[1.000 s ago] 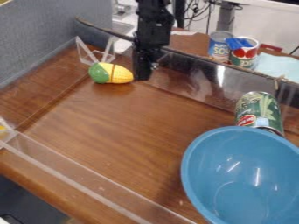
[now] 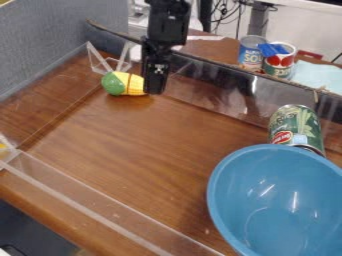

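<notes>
The black gripper hangs at the upper middle of the camera view, open, just right of a yellow and green toy that lies on the wooden table. Its lower end overlaps or nears the toy's right end; whether they touch, I cannot tell.
A blue bowl fills the lower right, with a green can behind it. Clear barriers edge the table, and a grey padded wall stands left. Two cans sit beyond the back barrier. The middle of the table is clear.
The gripper has moved left toward the right end of the toy. The toy and other objects look unmoved.
</notes>
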